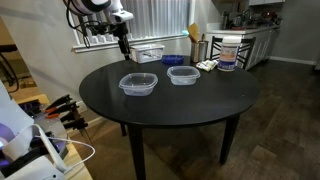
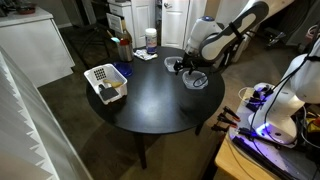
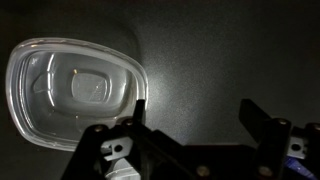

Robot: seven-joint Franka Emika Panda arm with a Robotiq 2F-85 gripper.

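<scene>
Two clear plastic containers rest on the black round table. One container [image 1: 138, 84] lies near the table's front left edge, and the other container [image 1: 183, 74] sits farther back to its right. Over the table's left part hangs my gripper [image 1: 124, 45], above the surface and close to one of the containers. In the wrist view the gripper is open, its fingers spread wide over bare tabletop. A clear container [image 3: 80, 90] fills the left of that view, empty, just beyond the left finger. Part of another clear item shows below it, mostly hidden.
A white basket [image 2: 103, 92] stands at one side of the table. A blue object [image 1: 175, 60], a utensil holder [image 2: 124, 48] and a white tub [image 2: 151, 40] line the back. The table's [image 2: 155, 110] middle is clear.
</scene>
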